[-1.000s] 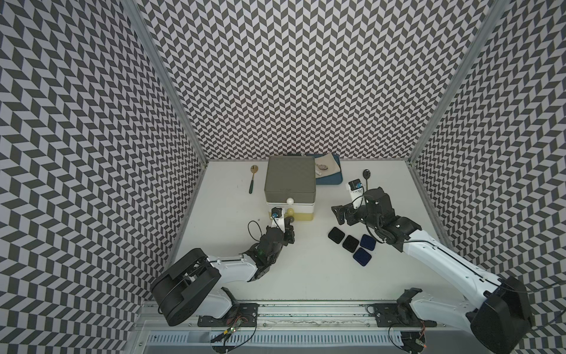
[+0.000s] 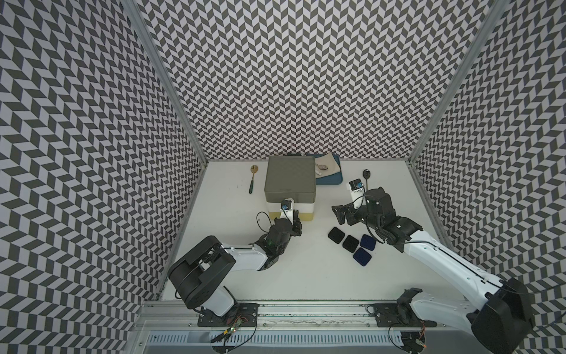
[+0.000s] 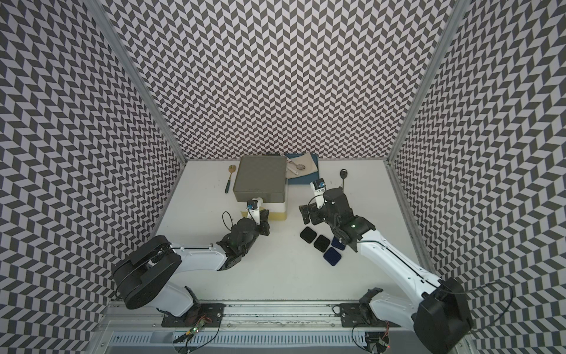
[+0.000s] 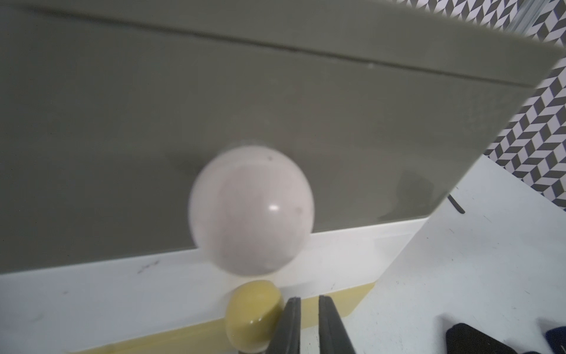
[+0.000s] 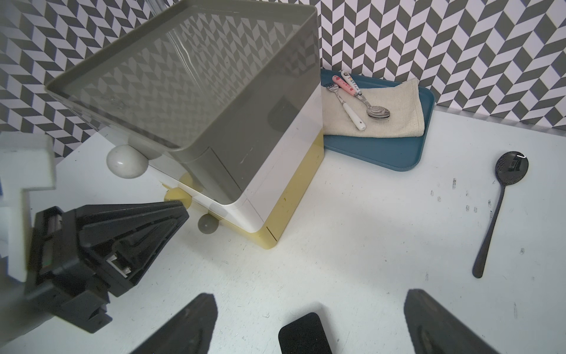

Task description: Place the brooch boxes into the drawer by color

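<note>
The stacked drawer unit (image 2: 290,180) stands at the back centre, with grey, white and yellow tiers. My left gripper is at its front, just below the white knob (image 4: 250,209), beside the yellow knob (image 4: 254,315); its fingertips appear a small gap apart, and whether it grips anything cannot be told. My right gripper stands open right of the unit, above the boxes. Two black boxes (image 2: 336,234) (image 2: 350,243) and two navy boxes (image 2: 368,242) (image 2: 362,256) lie on the table right of centre.
A blue tray (image 5: 371,153) with a cloth and cutlery lies behind, right of the unit. A black spoon (image 5: 511,168) lies at the right, a wooden spoon (image 2: 254,171) at the left. The front middle of the table is clear.
My left gripper has moved back and to the right, up against the front of the drawer unit at the knobs. The right arm and the boxes have not moved.
</note>
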